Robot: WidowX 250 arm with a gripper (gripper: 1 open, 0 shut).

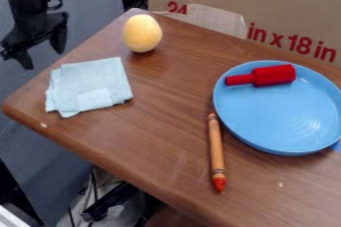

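Observation:
The black gripper hangs at the upper left, above and left of the table's edge, fingers apart with nothing visible between them. A light folded cloth lies near the table's left edge, below and right of it. A yellow round object stands toward the back. An orange crayon lies beside a blue plate, which holds a red cylindrical object.
The wooden table has clear room in its middle and front. A cardboard box stands along the back, and the floor shows beyond the left edge.

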